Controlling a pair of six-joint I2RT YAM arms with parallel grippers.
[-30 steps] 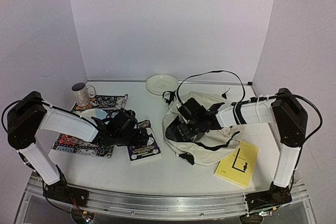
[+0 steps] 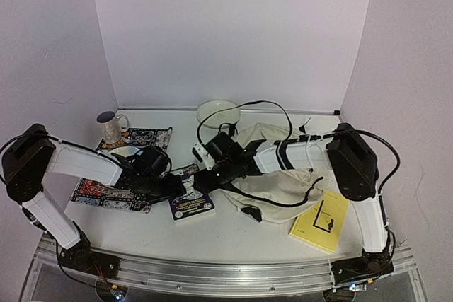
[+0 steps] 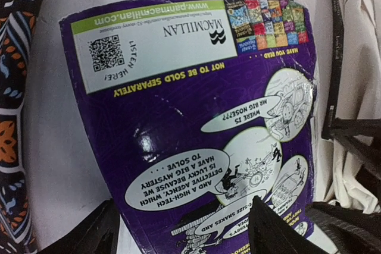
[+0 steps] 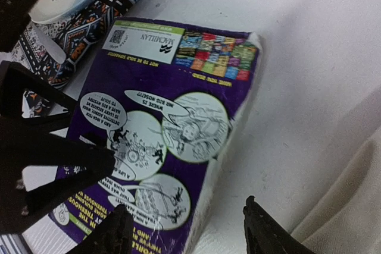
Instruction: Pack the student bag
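A purple comic-style book (image 2: pixel 190 206) lies on the table left of the cream cloth bag (image 2: pixel 272 189). The bag is slumped, with black straps. Over the book's left side is my left gripper, open, its fingers (image 3: pixel 95 230) spread near the left edge and across the cover. My right gripper stands open at the book's right edge, one finger over the cover and the other above bare table. Whether either gripper touches the book cannot be told. A yellow book (image 2: pixel 325 221) lies right of the bag.
A patterned mat (image 2: pixel 106 192) with a plate on it fills the left side, and a mug (image 2: pixel 110 127) stands behind. At the back is a white dish (image 2: pixel 218 111). Table in front of the book is clear.
My right gripper has come out of the bag and moved left to the purple book. The left gripper shifted slightly left. The book moved a little with it.
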